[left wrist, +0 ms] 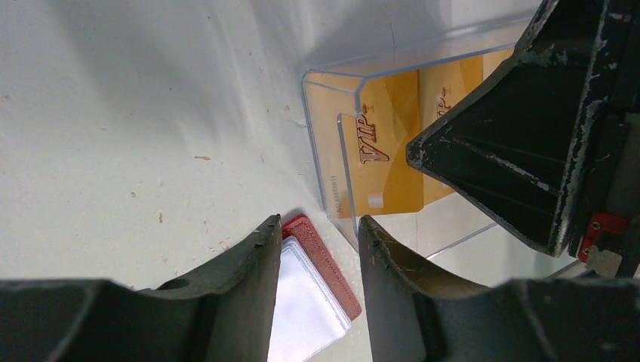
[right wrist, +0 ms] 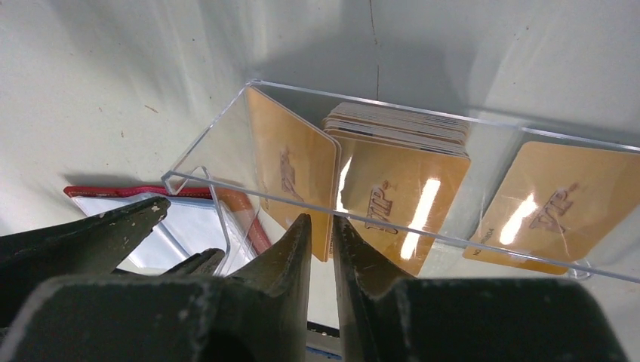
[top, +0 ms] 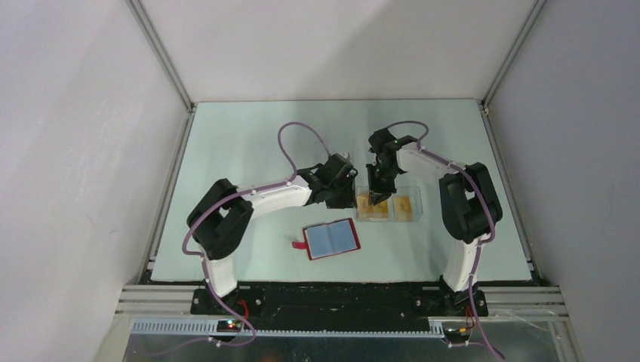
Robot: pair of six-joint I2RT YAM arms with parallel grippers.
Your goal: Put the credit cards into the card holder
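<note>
Near the front of the table lies the card holder [top: 332, 239], open flat, with a red border and pale sleeves. Gold cards [right wrist: 411, 196] fill part of a clear box behind it to the right; one card [right wrist: 290, 154] leans apart from the stack at the box's left end. My right gripper is shut over the box; the leaning card's edge shows in the narrow gap beyond its fingertips, and no grip on it is visible. Left of the box, my left gripper stands open and empty, the holder's red corner [left wrist: 298, 226] showing beyond its fingers.
The clear box [top: 417, 205] has upright walls; another group of gold cards [right wrist: 566, 200] lies in its right part. Both grippers are close together at the box's left end. Left and right of these things the table [top: 226, 143] is bare.
</note>
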